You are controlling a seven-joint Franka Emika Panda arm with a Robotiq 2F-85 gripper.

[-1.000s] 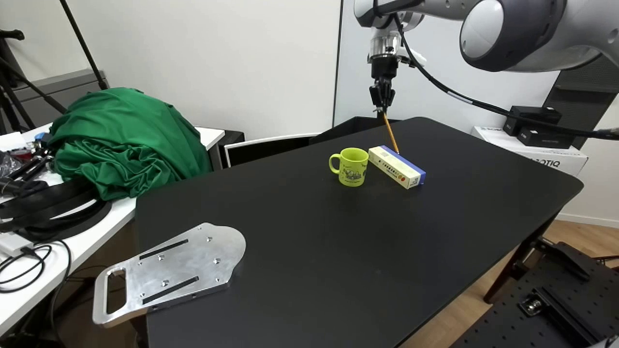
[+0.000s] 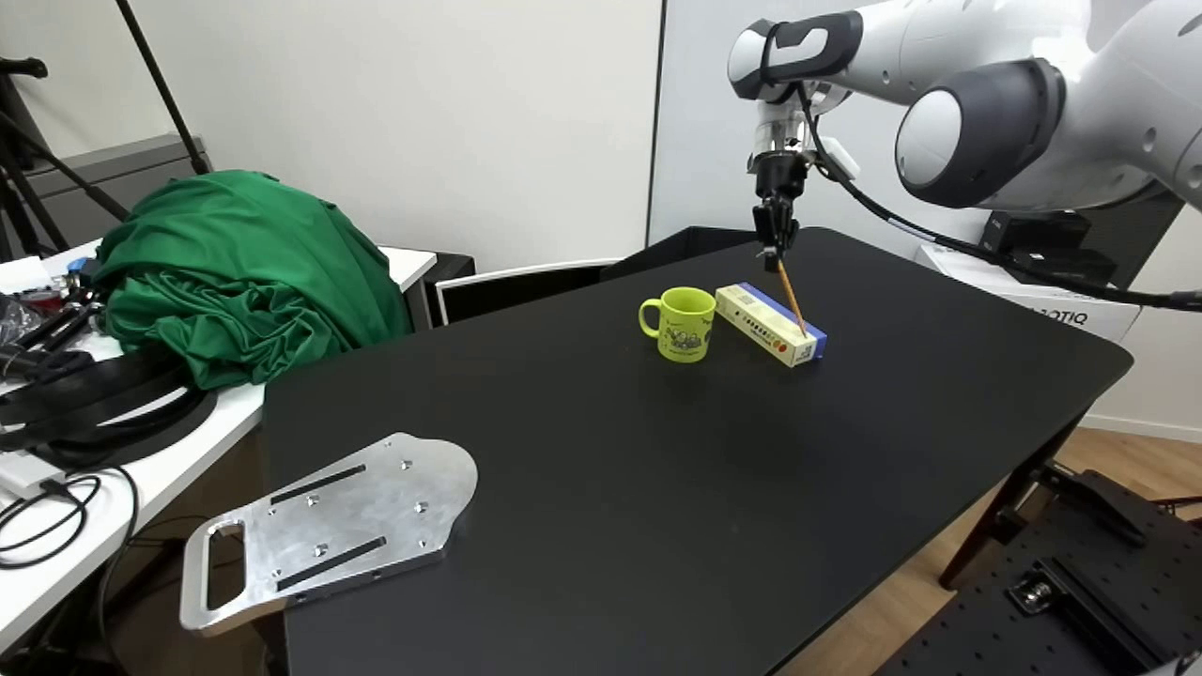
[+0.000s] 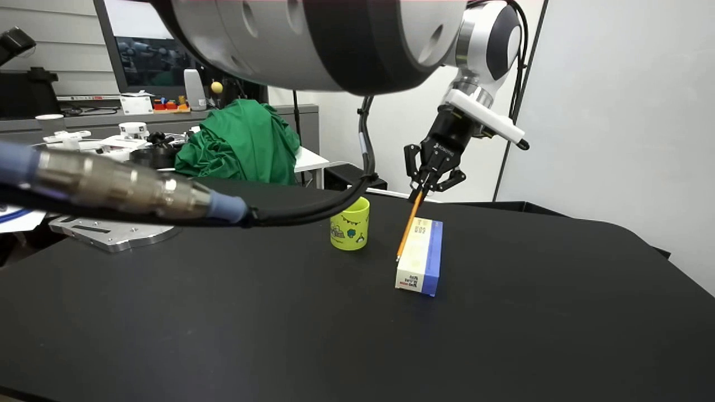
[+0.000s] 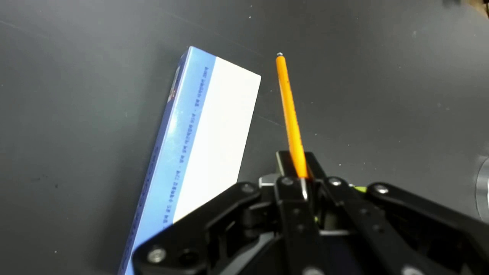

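My gripper is shut on a thin orange stick [image 4: 289, 105], perhaps a brush or pencil, whose free end points down and away from the fingers. In exterior view 2 the stick [image 3: 410, 224] hangs at a slant beside the long edge of a cream-and-blue box [image 3: 417, 248]. That box lies flat on the black table; the wrist view shows its blue and white faces to the left of the stick. A yellow-green mug [image 2: 684, 325] stands upright close to the box. The gripper [image 2: 778, 253] is above the far part of the table.
A metal plate with a handle [image 2: 349, 513] lies at the table's left edge. Beyond that edge, green cloth [image 2: 242, 270] and cables crowd a white side table. The front middle of the black table [image 2: 631, 507] is bare.
The arm has come lower and shifted to the right in exterior view 1, carrying the stick along. Mug and box are where they were.
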